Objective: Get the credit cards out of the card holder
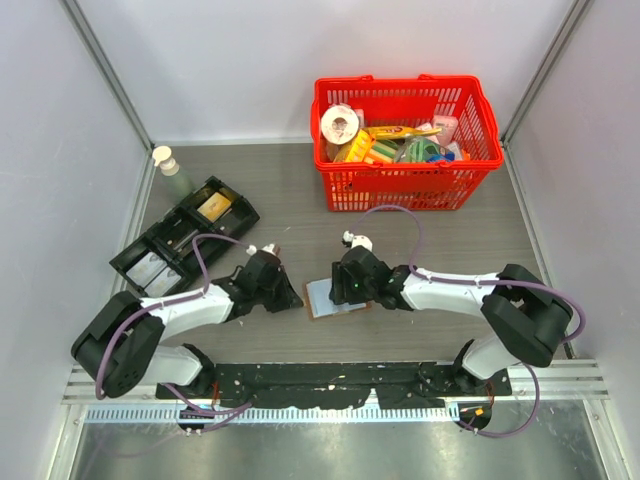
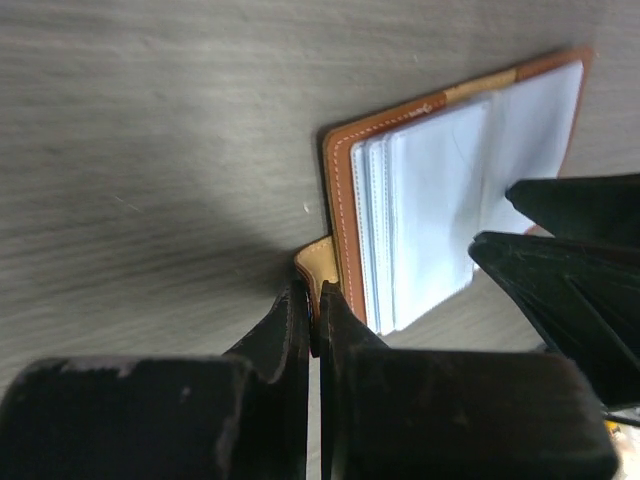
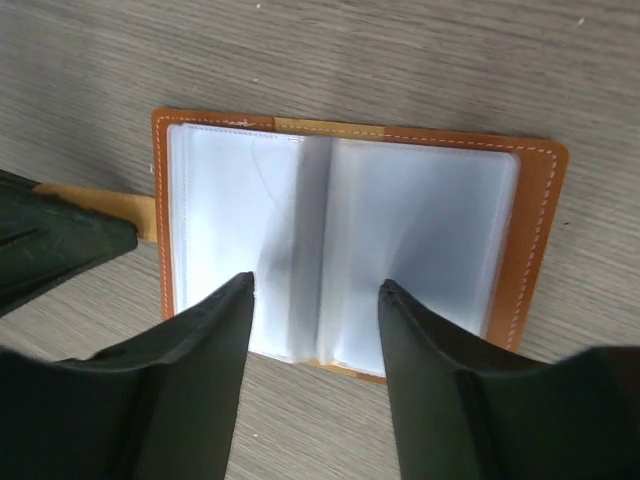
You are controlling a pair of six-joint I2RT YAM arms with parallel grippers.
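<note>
The brown card holder (image 3: 533, 250) lies open on the table, its clear sleeves (image 3: 230, 220) facing up. In the left wrist view my left gripper is shut on the holder's tan tab at its left edge. My right gripper is part open just over the sleeves; its two fingertips straddle the central fold, with no card visible between them. In the top view both grippers meet at the holder, which the right one partly hides.
A red basket (image 1: 410, 185) of groceries stands at the back right. A black compartment tray (image 1: 150, 235) and a pump bottle (image 1: 175, 178) are at the left. Bare table lies between them and behind the holder.
</note>
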